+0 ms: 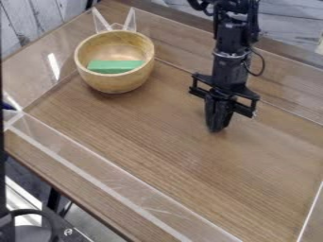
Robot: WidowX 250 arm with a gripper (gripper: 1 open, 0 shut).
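Observation:
My black gripper (218,110) reaches down from the top to the bare wooden table, right of the middle in the camera view. Its fingertips are close together at the table top and look shut, with nothing visible held between them. To its upper left stands a tan bowl (130,78) with a green block (116,67) inside.
The wooden table (151,180) is clear across the front and middle. A pale object with two points (113,21) is at the back behind the bowl. Dark parts (32,225) show at the lower left edge.

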